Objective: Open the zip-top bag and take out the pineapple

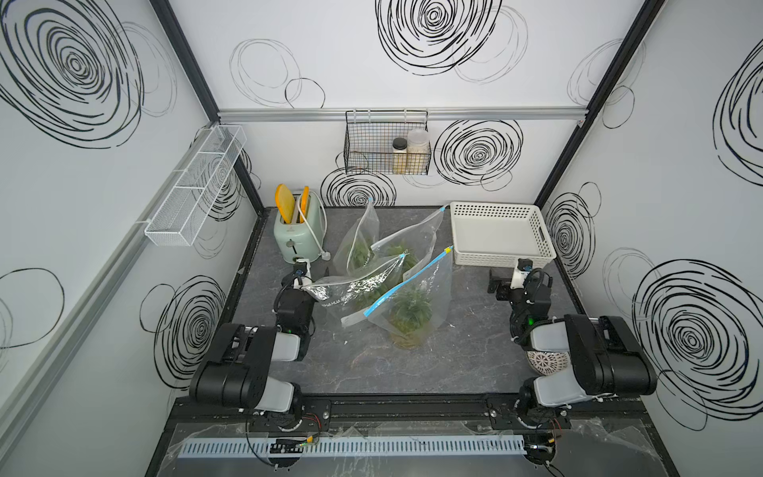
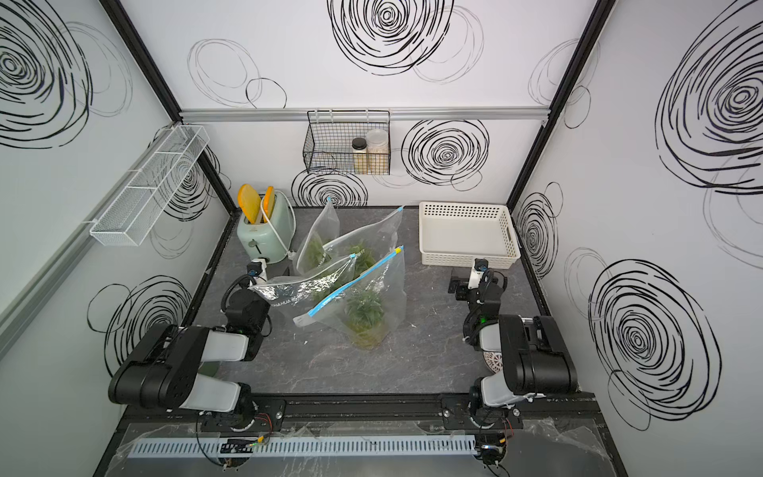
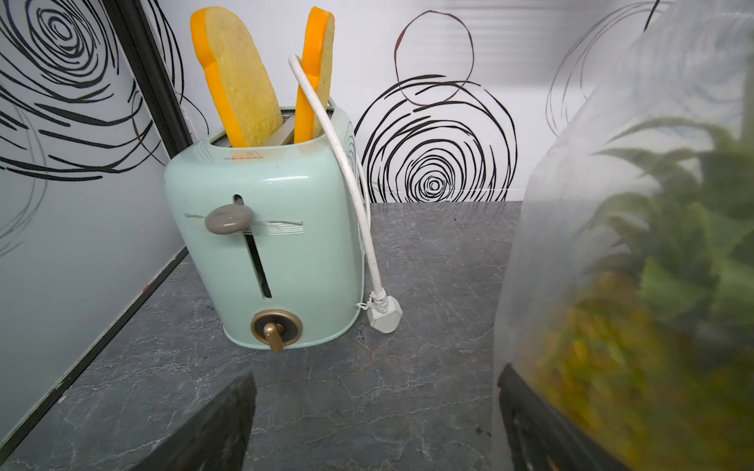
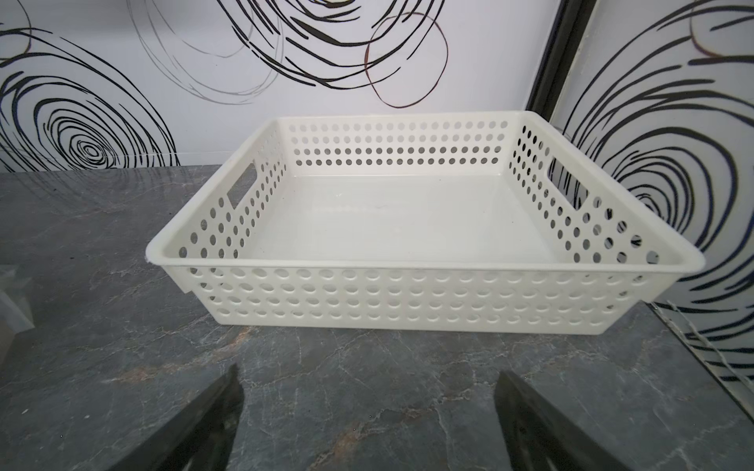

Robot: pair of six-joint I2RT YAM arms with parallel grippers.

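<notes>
Several clear zip top bags, each with a green leafy pineapple visible inside, stand grouped at the middle of the table. Nearest the front is a bag (image 1: 435,298) with a blue zip strip (image 1: 409,284) and a yellow end piece (image 1: 447,249); its pineapple (image 1: 411,310) shows through the plastic. Whether its zip is sealed, I cannot tell. My left gripper is open and empty, a pineapple bag (image 3: 628,329) close along its right finger. Far to the right, my right gripper stands open in front of the white basket, nothing between its fingers.
An empty white basket (image 4: 416,302) sits at the back right. At the back left is a mint toaster (image 3: 290,235) with toy bread slices and a white cord (image 3: 345,172). Bare tabletop (image 1: 485,342) lies between the bags and my right arm.
</notes>
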